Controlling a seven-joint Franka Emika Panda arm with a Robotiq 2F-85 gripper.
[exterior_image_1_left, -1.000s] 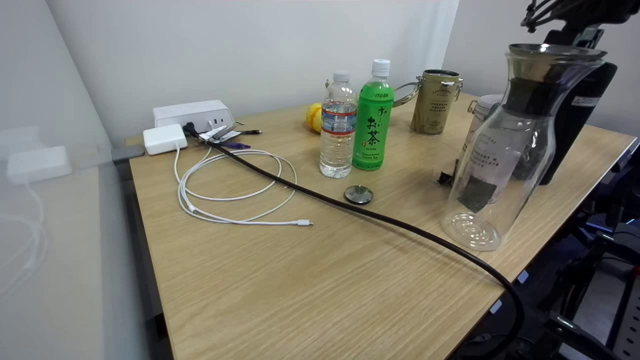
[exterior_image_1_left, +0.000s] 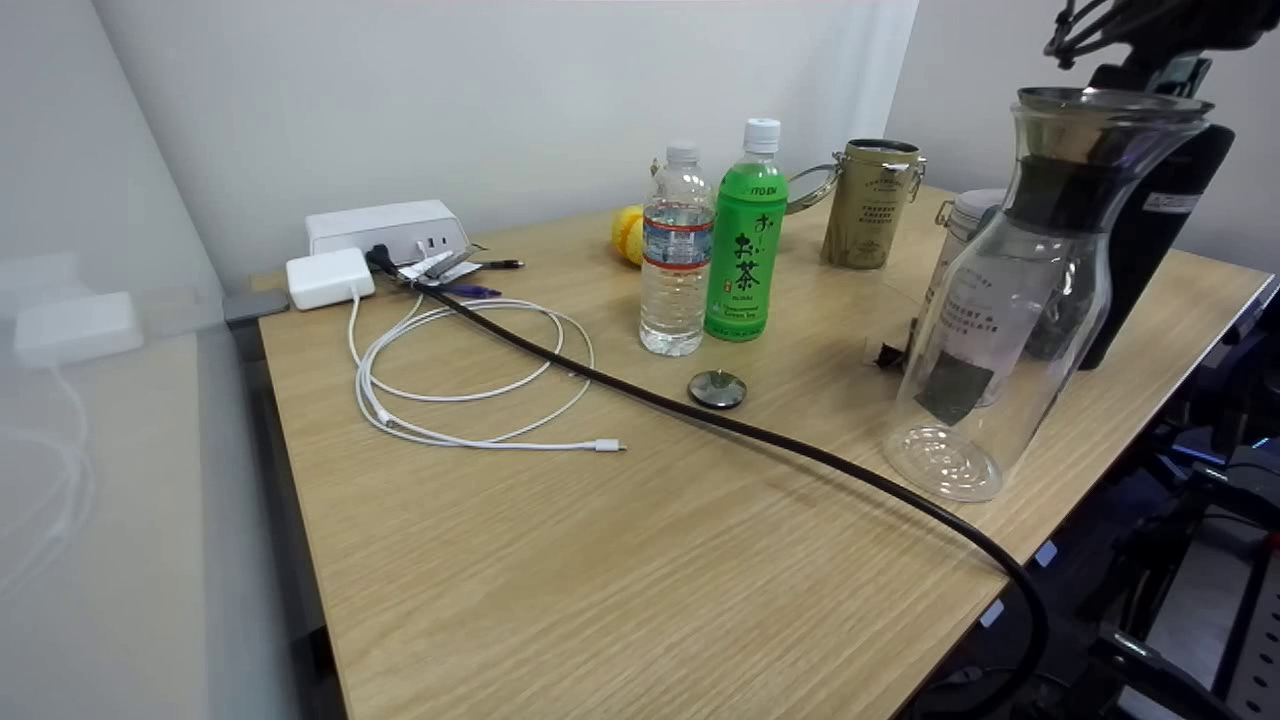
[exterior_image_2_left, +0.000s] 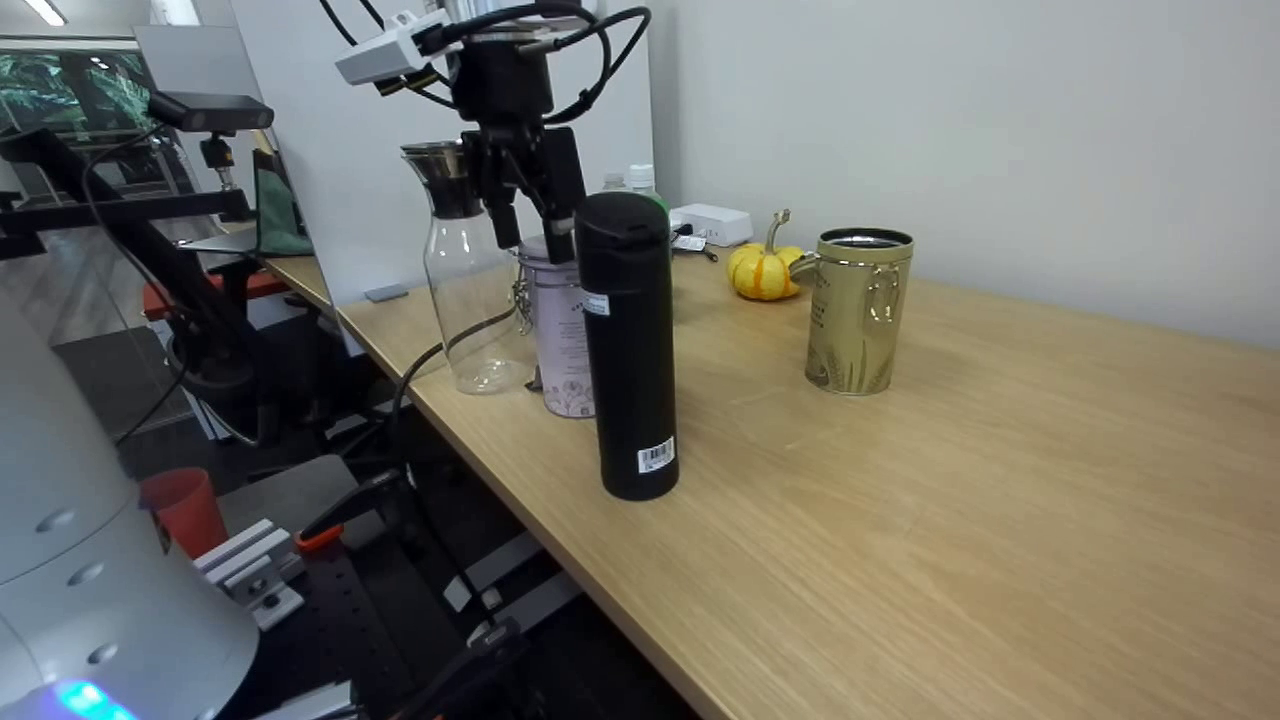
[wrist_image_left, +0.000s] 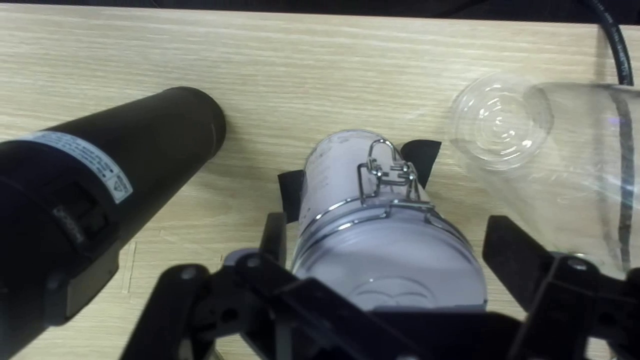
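My gripper stands open above a pale lilac canister (wrist_image_left: 354, 162) with a wire clasp and a rounded lid. In the wrist view, one finger is on each side of the canister's lid, and neither visibly grips it. Exterior view 2 has the gripper (exterior_image_2_left: 531, 230) pointing down just over the canister (exterior_image_2_left: 561, 348), which is upright on the table. Seen from exterior view 1, the canister (exterior_image_1_left: 974, 306) is partly behind the glass carafe (exterior_image_1_left: 1032, 324), and the fingers are hidden.
Close on one side of the canister stands a tall black tumbler (exterior_image_2_left: 633, 360); the glass carafe (exterior_image_2_left: 470, 282) is on the other. Dark squares (wrist_image_left: 421, 159) lie by its base. Farther off are a gold tin (exterior_image_2_left: 859, 314), a pumpkin (exterior_image_2_left: 763, 271), a green bottle (exterior_image_1_left: 741, 246) and a water bottle (exterior_image_1_left: 675, 294).
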